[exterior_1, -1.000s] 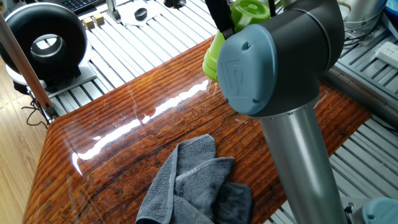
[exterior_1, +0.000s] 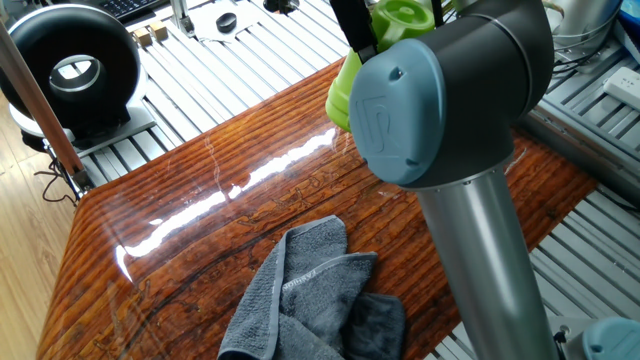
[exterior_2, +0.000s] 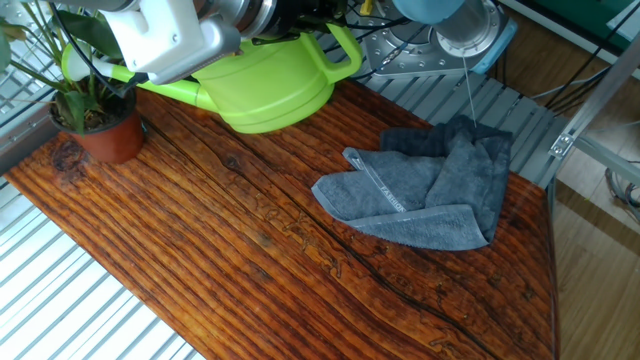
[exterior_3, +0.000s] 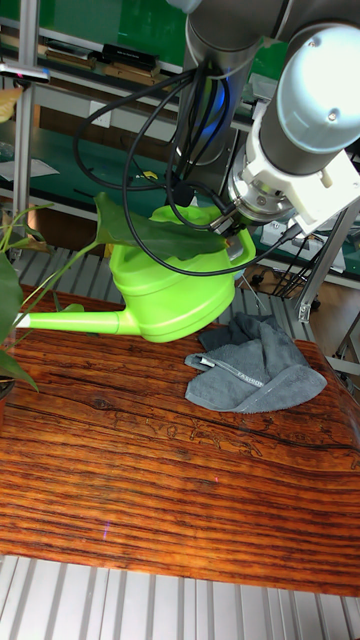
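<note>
A light-green watering can (exterior_3: 176, 293) is tilted, its long spout (exterior_3: 75, 321) running nearly level toward the potted plant (exterior_2: 108, 135). At the can's handle (exterior_3: 247, 247), my gripper (exterior_3: 233, 237) appears shut on it; the fingertips are small and partly covered by cables and a leaf. From the other side, the can (exterior_2: 265, 90) shows at the back of the wooden table, below the wrist, where the arm hides the gripper. Only parts of the can (exterior_1: 342, 95) show behind the arm joint in exterior view 1.
A crumpled grey towel (exterior_2: 430, 190) lies on the wooden table (exterior_2: 250, 230), near the robot base. Black cables (exterior_3: 133, 176) loop around the wrist. A black ring-shaped device (exterior_1: 75, 75) stands beyond the table. Much of the tabletop is clear.
</note>
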